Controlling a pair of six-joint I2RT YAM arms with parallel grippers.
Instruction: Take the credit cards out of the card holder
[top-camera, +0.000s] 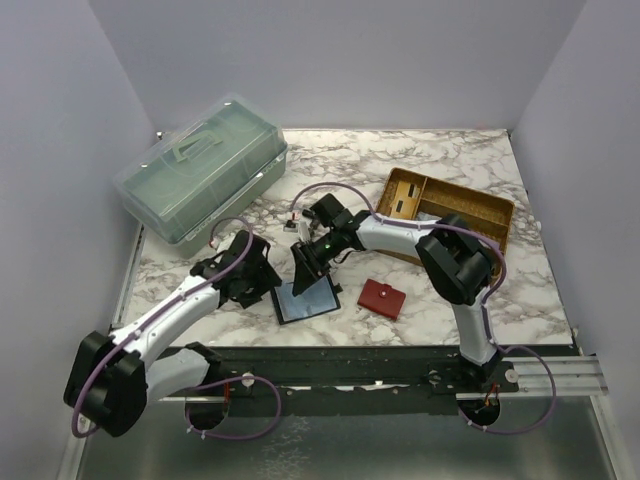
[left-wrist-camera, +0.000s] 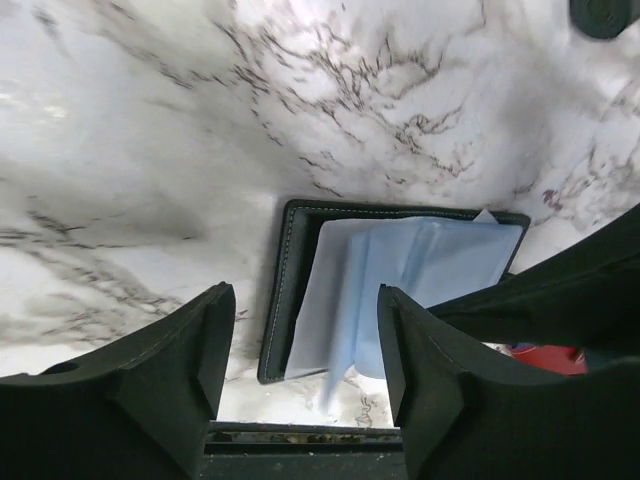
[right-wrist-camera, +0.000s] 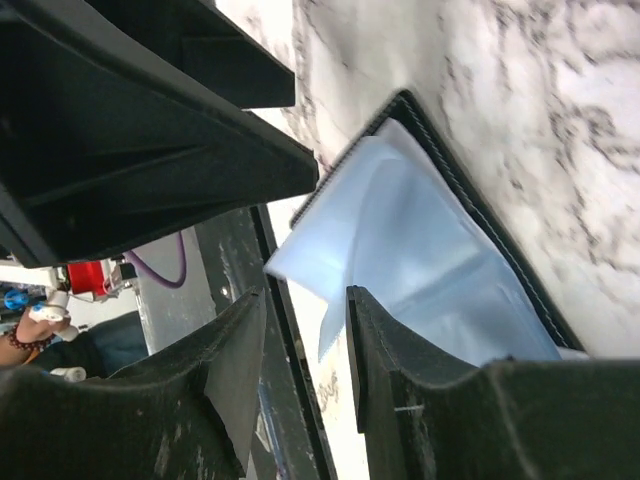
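Observation:
The card holder (top-camera: 307, 300) lies open near the front edge of the table, with pale bluish translucent sleeves (right-wrist-camera: 420, 270) inside a black cover (left-wrist-camera: 284, 280); I cannot tell whether cards are in them. My left gripper stands open at the holder's left side, nothing between its fingers. My right gripper is over the sleeves, partly open with narrowly spaced fingertips, and I see nothing held. A black part of an arm covers the upper left of the right wrist view.
A red case (top-camera: 381, 297) lies right of the holder. A wooden compartment box (top-camera: 470, 205) sits at back right, a large translucent green box (top-camera: 200, 165) at back left. Marble table is clear at the back middle.

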